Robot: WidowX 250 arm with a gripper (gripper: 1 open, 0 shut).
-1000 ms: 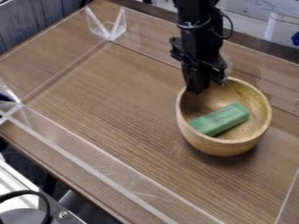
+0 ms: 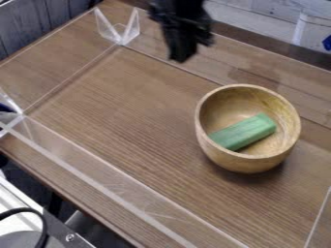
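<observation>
A wooden bowl [image 2: 276, 143] sits on the right half of the wooden table, with a green block [image 2: 243, 132] lying inside it. The black robot gripper [image 2: 187, 46] is at the top centre, blurred, above and behind the bowl and apart from it. Its fingertips are too blurred to show whether they are open or shut.
The table's middle and left [image 2: 104, 111] are clear. Clear plastic strips and pieces run along the left side and back. A cable and grey object [image 2: 39, 232] sit at the lower left corner, off the table.
The gripper has moved up and back, away from the bowl's rim. The bowl and green block look the same.
</observation>
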